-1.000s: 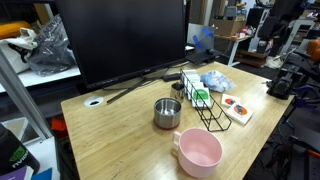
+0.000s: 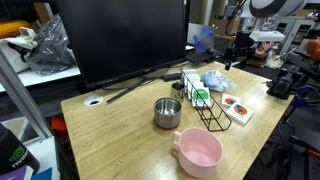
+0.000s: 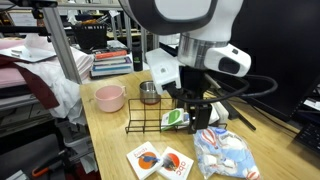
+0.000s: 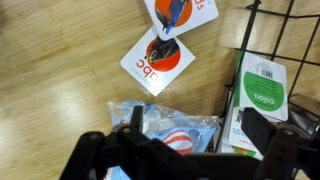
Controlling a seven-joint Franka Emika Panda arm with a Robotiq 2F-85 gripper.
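My gripper (image 2: pixel 239 66) hangs above the far right part of the wooden table, over the area of a crumpled blue-and-white plastic bag (image 2: pixel 214 80). In the wrist view the two dark fingers stand apart, open, with the bag (image 4: pixel 165 125) partly showing between and below them and nothing held. A black wire rack (image 3: pixel 145 119) holds white-and-green packets (image 4: pixel 263 92). Two white square cards (image 3: pixel 143 160) with red-and-blue print lie flat beside the rack; one card (image 4: pixel 158 62) reads "abc".
A pink cup (image 2: pixel 199 153) stands at the table's near edge, and a metal pot (image 2: pixel 167 113) sits behind it. A large black screen (image 2: pixel 130 38) lines the back. The table's left side (image 2: pixel 105 135) is clear.
The gripper has come down and toward the left in exterior view 1, nearer the bag. The objects on the table have stayed in place.
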